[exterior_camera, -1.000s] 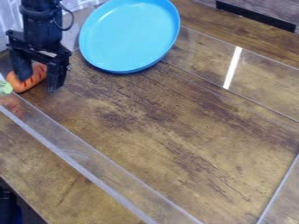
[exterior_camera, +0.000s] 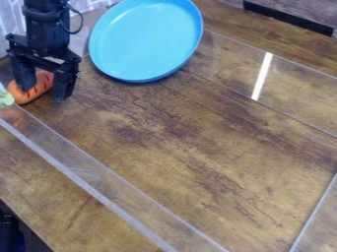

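My black gripper is at the upper left, lowered over an orange carrot-like object with a pale green end. Its dark fingers reach down on either side of or beside the object; whether they touch it or hold it is unclear. A large light-blue round plate or tray lies just to the right of the gripper.
The wooden surface is clear across the middle and right. Transparent strips or walls run along the lower left and the right side, and a white streak shows at the upper right.
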